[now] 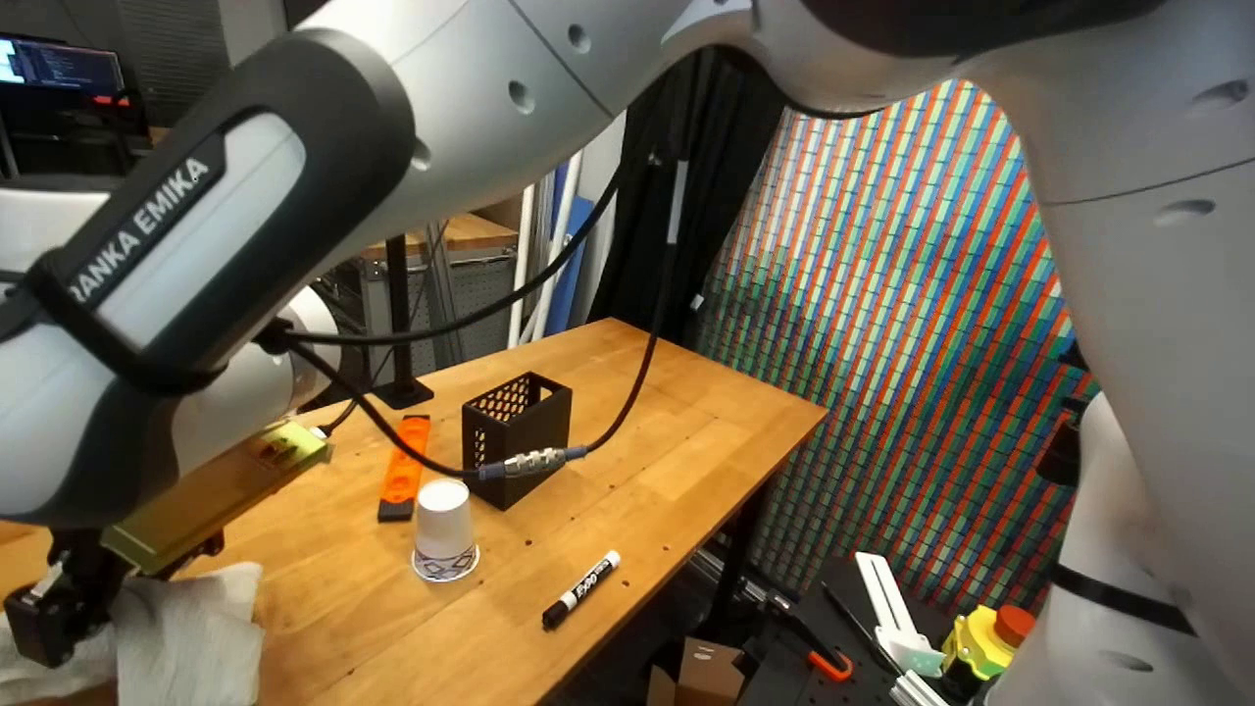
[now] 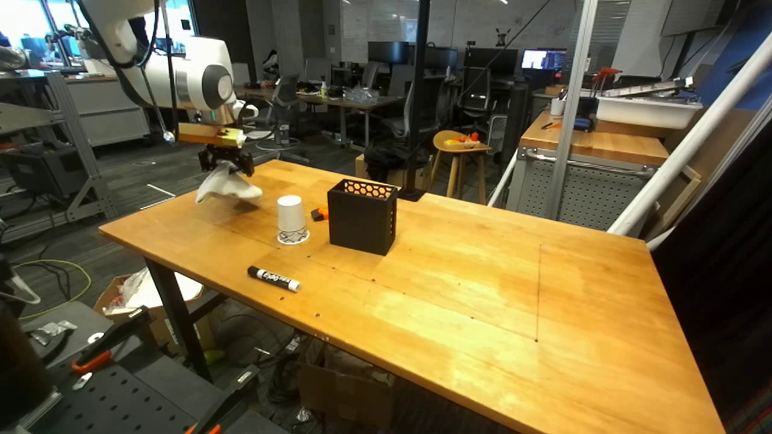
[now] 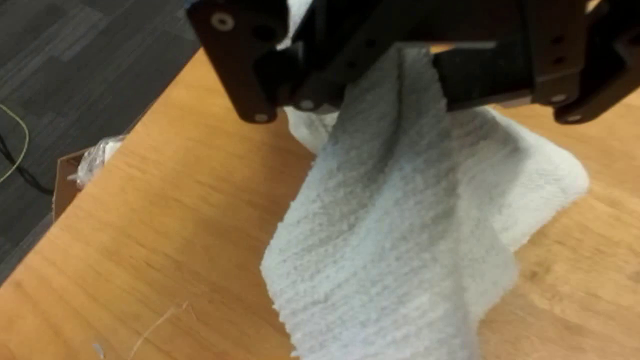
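A whitish towel-like cloth (image 3: 384, 240) is pinched at its upper part by my gripper, whose fingers are shut on it. From the fingers the folds hang down and spread out above the table's far left end. In exterior view 2 the cloth (image 2: 228, 185) droops beneath the gripper (image 2: 227, 160), a shadow below it; whether its lowest edge touches the wood I cannot tell. Exterior view 1 shows only part of the cloth (image 1: 194, 641), cut off by the frame's corner.
An upside-down paper cup (image 2: 291, 214) stands near a black perforated bin (image 2: 359, 223). Beside them lies an orange tool (image 1: 405, 465). A black-and-white marker (image 2: 273, 279) rests toward the front edge. The right half of the wooden table (image 2: 579, 289) is bare.
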